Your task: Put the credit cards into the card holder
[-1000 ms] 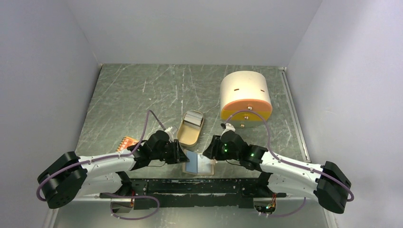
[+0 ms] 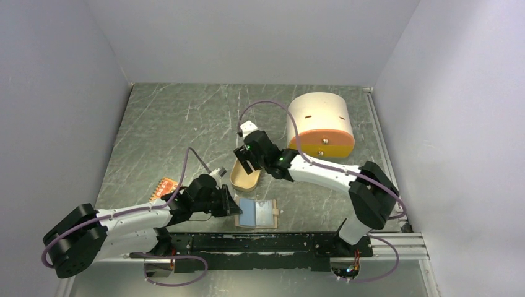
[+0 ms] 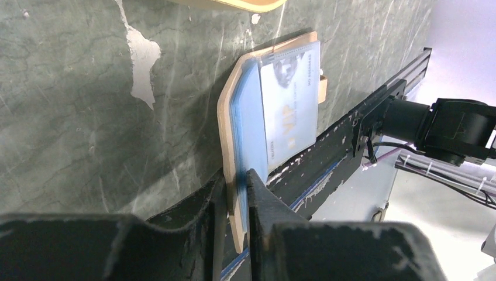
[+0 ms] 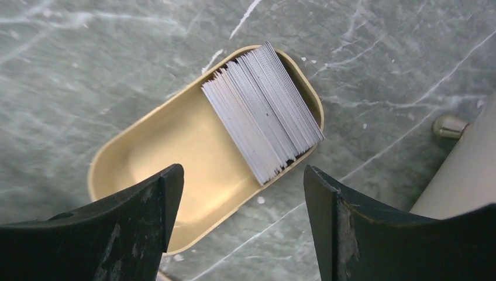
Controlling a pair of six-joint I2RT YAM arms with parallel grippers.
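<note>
The card holder [image 3: 248, 126] lies opened near the table's front edge, its clear blue sleeves fanned and a white card [image 3: 289, 105] showing in one of them. My left gripper is shut on the holder's left edge, cover and sleeves between its fingers. In the right wrist view a stack of credit cards [image 4: 266, 111] stands on edge at one end of the tan tray [image 4: 140, 117]. My right gripper hangs over that tray, its fingers well apart and nothing between them; from the top view the arm hides the cards.
A cream and yellow bread box [image 2: 320, 120] with knobs stands at the back right. An orange booklet [image 2: 164, 187] lies at the left, close to my left arm. The table's back left is bare.
My right gripper has moved from above the card holder up and left to over the tray's card end. The left gripper has stayed at the holder's edge, barely shifting.
</note>
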